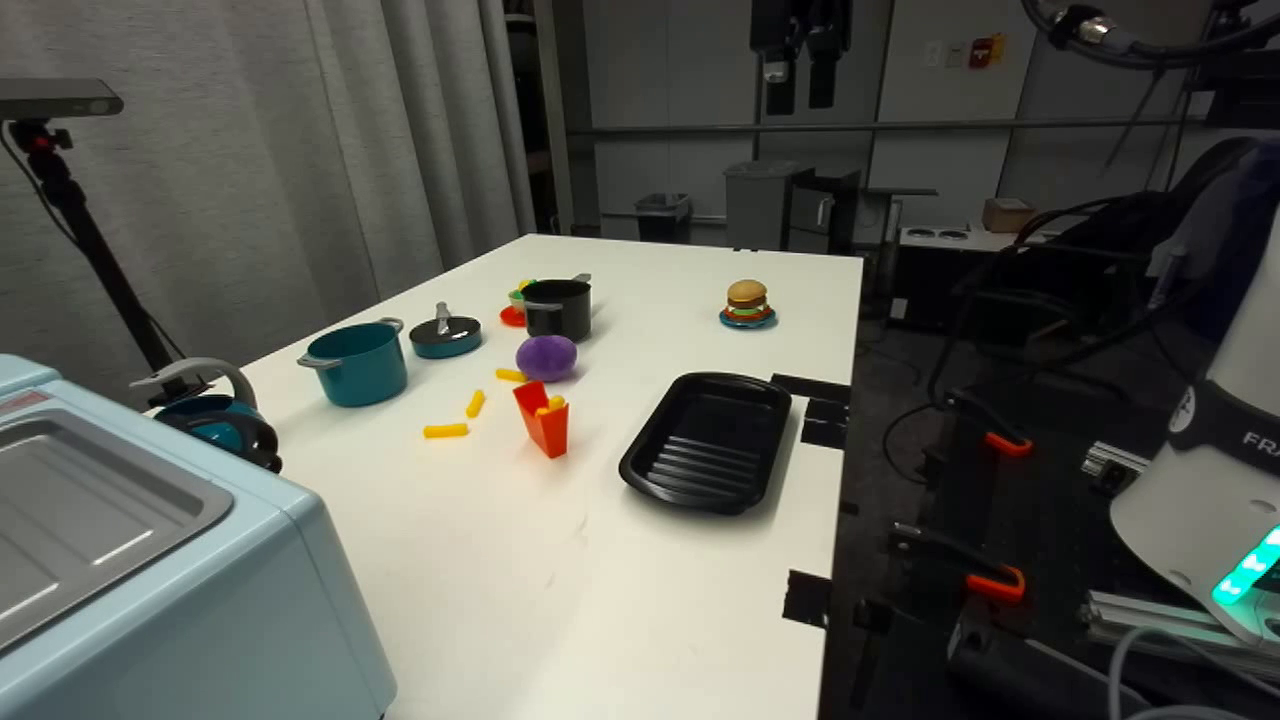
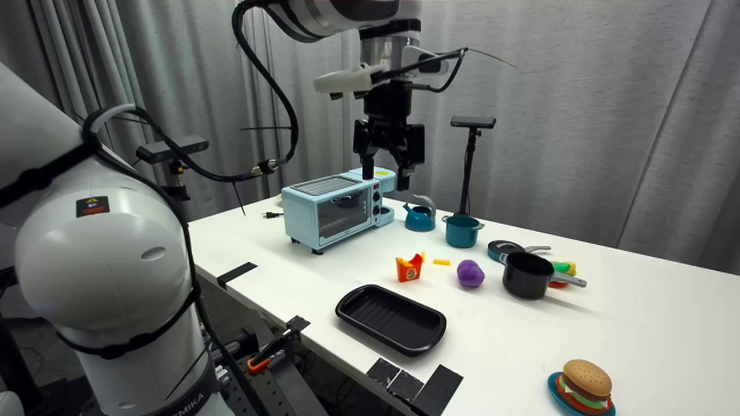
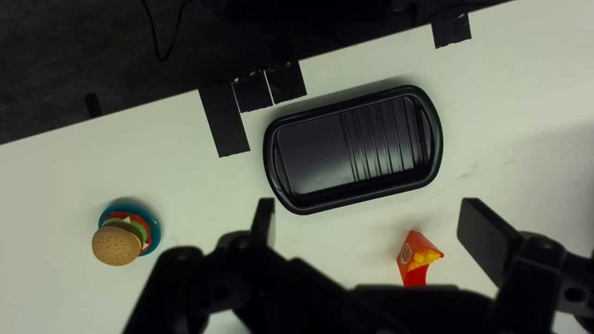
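High above the table hangs my gripper (image 2: 386, 179), its two fingers wide apart with nothing between them; in exterior view 1 its fingers (image 1: 822, 84) show at the top edge. The wrist view looks down on a black tray (image 3: 317, 150), empty, near the table's edge. A red fries box (image 3: 409, 259) with yellow fries stands beside the tray. On a blue plate sits a toy burger (image 3: 117, 245), apart from everything else. Several loose yellow fries (image 1: 445, 430) lie near a purple toy (image 1: 547, 356). A black pot (image 2: 528, 275) stands behind them.
A light-blue toaster oven (image 2: 326, 208) stands at one end of the table. Near the curtain side are a teal kettle (image 2: 420, 218), a teal pot (image 2: 462, 231) and a lidded pan (image 2: 504, 249). Bare table lies between tray and burger.
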